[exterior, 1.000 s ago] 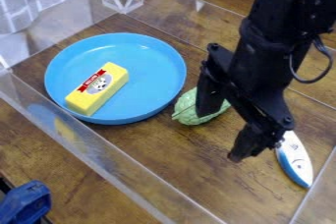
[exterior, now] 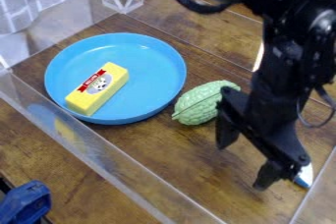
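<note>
My black gripper (exterior: 254, 149) hangs over the wooden floor of the clear-walled bin at right, its fingers apart and low, nothing seen between them. Just left of and behind it lies a pale green ribbed object (exterior: 199, 103). A white and blue object (exterior: 305, 175) at the right is mostly hidden behind the gripper. A yellow block (exterior: 96, 91) with a red and white label sits in a blue plate (exterior: 138, 66) at left.
Clear plastic walls run along the left and back. A blue object (exterior: 23, 202) lies outside at lower left. Bare wood (exterior: 144, 154) is free in the lower middle.
My gripper has moved down and slightly right, now covering most of the white and blue object; more of the green object shows.
</note>
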